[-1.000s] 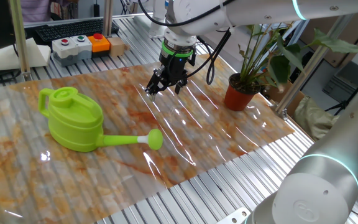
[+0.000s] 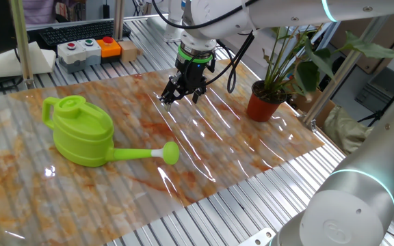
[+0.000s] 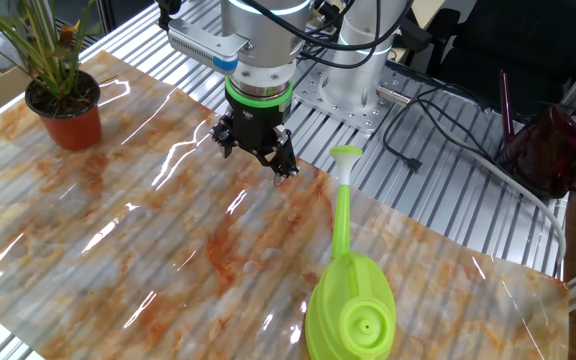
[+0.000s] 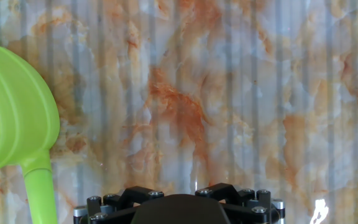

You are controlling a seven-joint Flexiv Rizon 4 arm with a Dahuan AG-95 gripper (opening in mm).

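A light-green watering can [image 2: 82,133] stands upright on the marbled sheet, its long spout ending in a round rose [image 2: 171,153]. From the other side, the same can [image 3: 350,310] is nearest the camera, spout pointing back towards the robot base. My gripper [image 2: 181,100] hangs above the sheet between the can and a potted plant [image 2: 263,102], touching neither. Its fingers are spread with nothing between them, and the gripper [image 3: 256,161] looks open. The wrist view has bare sheet ahead of the gripper; part of the green can [image 4: 17,112] shows at the left edge.
Button boxes [image 2: 79,55] and a keyboard [image 2: 70,32] lie beyond the sheet. A dark red watering can [image 3: 553,150] and loose cables [image 3: 438,120] are beside the robot base. The sheet's middle is clear.
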